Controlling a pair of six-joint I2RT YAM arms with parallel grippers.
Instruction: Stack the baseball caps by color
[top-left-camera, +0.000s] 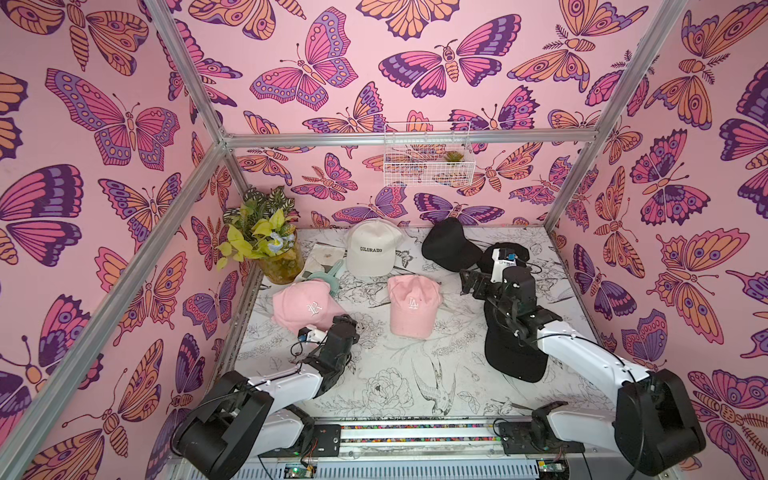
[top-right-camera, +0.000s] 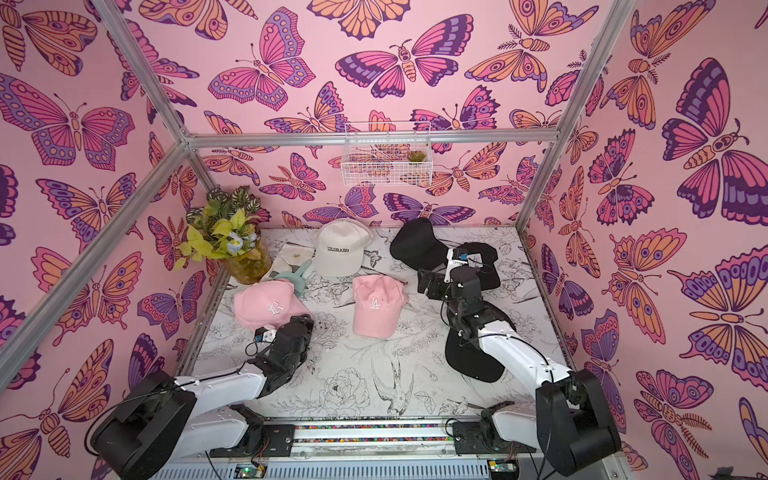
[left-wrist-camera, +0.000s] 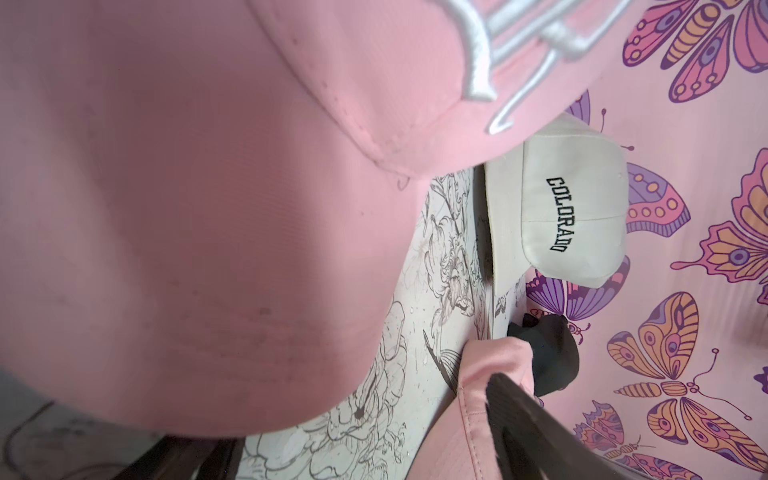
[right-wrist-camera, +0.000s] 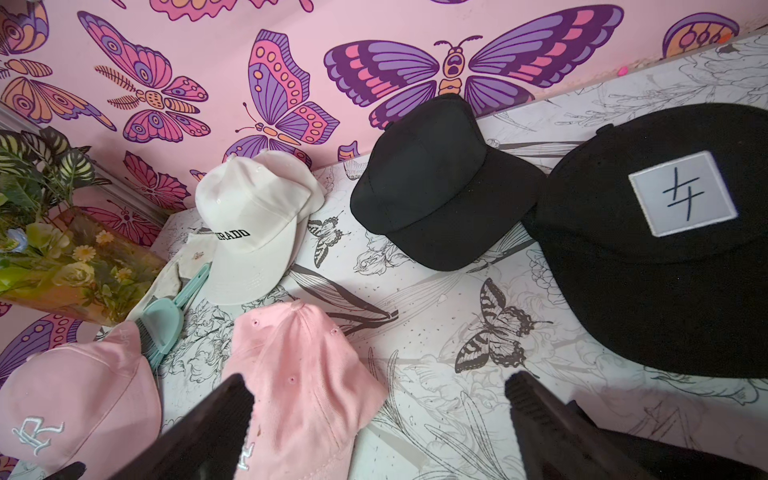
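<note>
Two pink caps lie on the table, one at the left (top-left-camera: 300, 300) with my left gripper at its brim, the other (top-left-camera: 413, 304) in the middle. The left gripper's fingers stand apart; the left wrist view shows the pink brim close above them. A cream Colorado cap (top-left-camera: 373, 248) sits at the back. Black caps lie at the right: one at the back (right-wrist-camera: 448, 184), a patched one (right-wrist-camera: 640, 280) beside it, and another (top-left-camera: 516, 360) nearer the front under the right arm. My right gripper is open above the table, with nothing held.
A flower pot (top-left-camera: 281, 264) stands at the back left, with teal items (right-wrist-camera: 164, 320) beside it. A wire basket (top-left-camera: 428, 172) hangs on the back wall. The front middle of the table (top-left-camera: 400, 380) is clear.
</note>
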